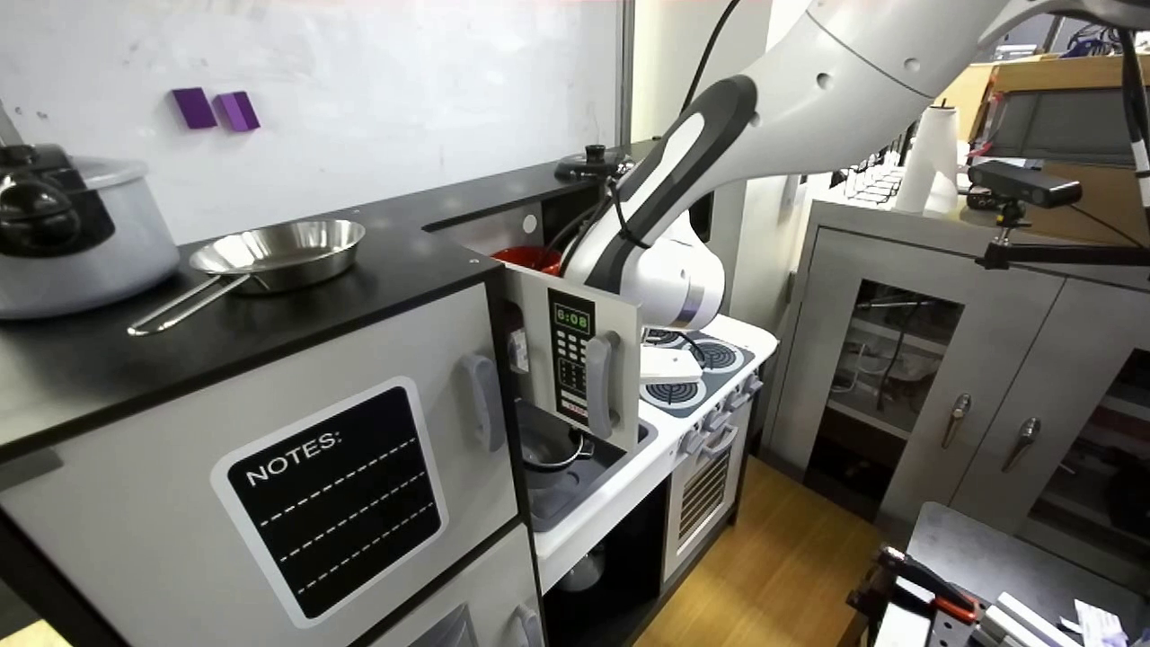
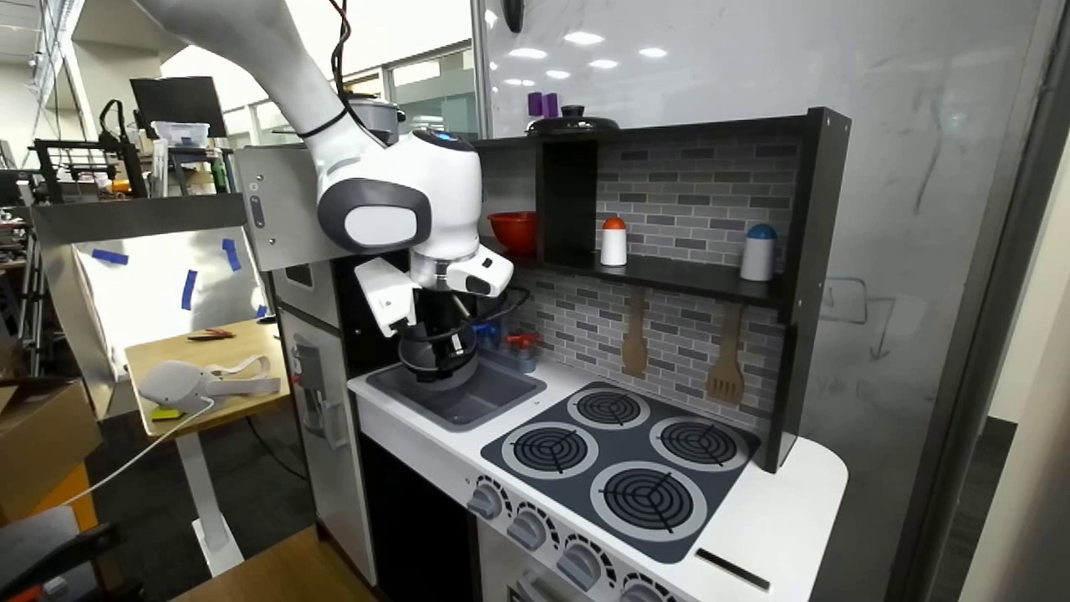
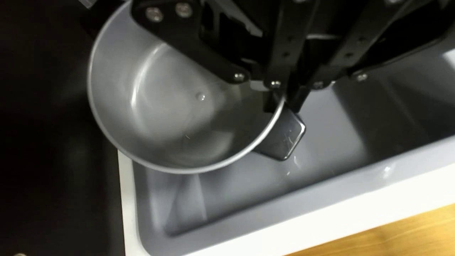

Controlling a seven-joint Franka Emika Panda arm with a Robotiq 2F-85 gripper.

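A grey pot (image 3: 183, 106) with dark side handles hangs from my gripper, which is shut on its rim near one handle (image 3: 283, 138). Looking down into it, I see a bare interior. In exterior view 2 the pot (image 2: 438, 353) is tilted little if at all, above the left part of the grey sink (image 2: 506, 386). The open microwave door (image 1: 571, 356) hides the gripper and much of the pot in exterior view 1. On the wrist view's left, the pot reaches over the dark cabinet side (image 3: 55, 149).
The four-burner stove (image 2: 622, 466) surface is clear, right of the sink. A red bowl (image 2: 513, 231) sits on the shelf by the arm. Small items (image 2: 522, 341) stand behind the sink. A frying pan (image 1: 286, 253) rests on the cabinet top.
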